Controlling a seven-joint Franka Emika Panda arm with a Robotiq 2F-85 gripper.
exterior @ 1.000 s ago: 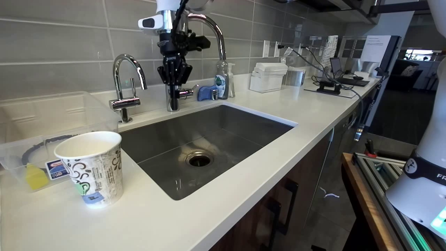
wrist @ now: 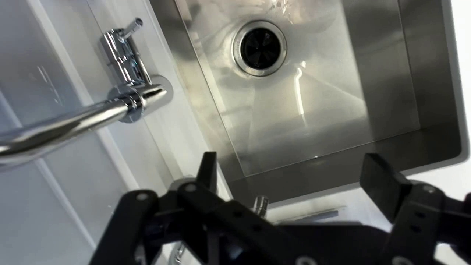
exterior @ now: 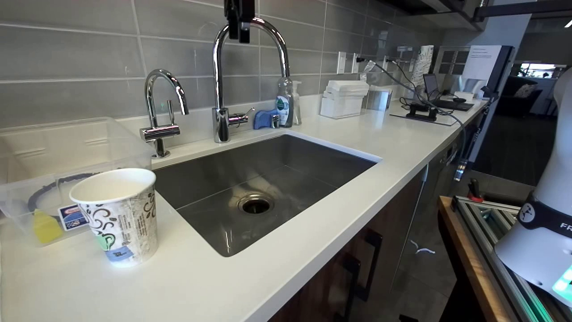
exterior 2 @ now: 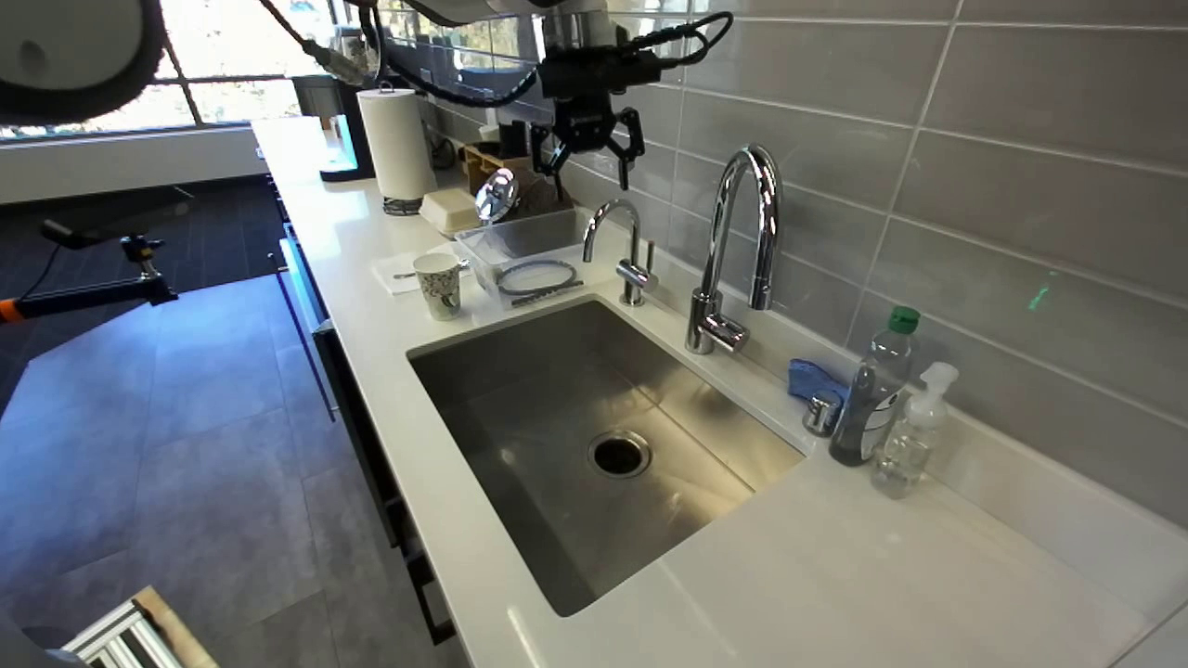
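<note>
My gripper stands open in the wrist view, its black fingers wide apart and nothing between them. In exterior view 2 the gripper [exterior 2: 590, 178] hangs high, with clear air between it and the counter. Exterior view 1 catches only a black finger [exterior: 244, 33] at the top edge. Under it lies an empty steel sink [exterior: 300, 177] with a dark drain [wrist: 260, 48]. A tall chrome faucet [exterior 2: 731, 245] rises behind the sink, beside a smaller chrome tap [exterior 2: 630, 250]. A patterned paper cup [exterior: 120, 220] sits upright on the counter, left of the sink in exterior view 1.
A clear plastic bin [exterior: 48, 155] stands behind the cup. Soap bottle [exterior 2: 877, 390], pump bottle [exterior 2: 915, 434] and blue sponge [exterior 2: 819, 380] sit behind the sink. A paper towel roll [exterior 2: 396, 145] is at the far end. Bare counter [exterior 2: 780, 590] lies along the sink's near side in exterior view 2.
One second ago the gripper hung lower, in front of the tall faucet in exterior view 1. Cup and counter items are unmoved.
</note>
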